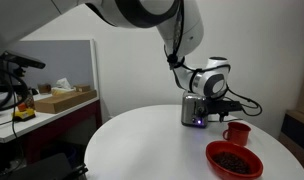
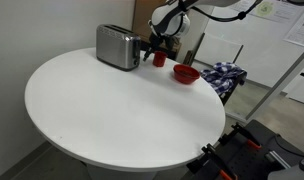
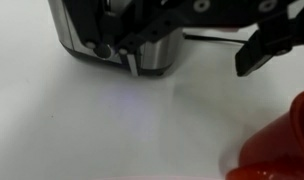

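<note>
My gripper is open, its two dark fingers wide apart with white table and a black cord seen between them. A silver toaster [image 2: 117, 47] stands at the table's far side; in the wrist view its base lies behind the left finger. The red mug [image 1: 237, 132] is upright to the right of the toaster in exterior view 1, below and to the right of my gripper. Part of the mug [image 3: 282, 148] fills the wrist view's lower right corner, apart from the fingers. Closer to that exterior camera sits a red bowl [image 1: 234, 160] with dark small contents.
The round white table [image 2: 112, 100] is bare over its large left and front part. A black cord runs behind the mug. A checkered cloth [image 2: 224, 75] lies beyond the bowl, and a side stand with boxes [image 1: 54, 104] is off to the left.
</note>
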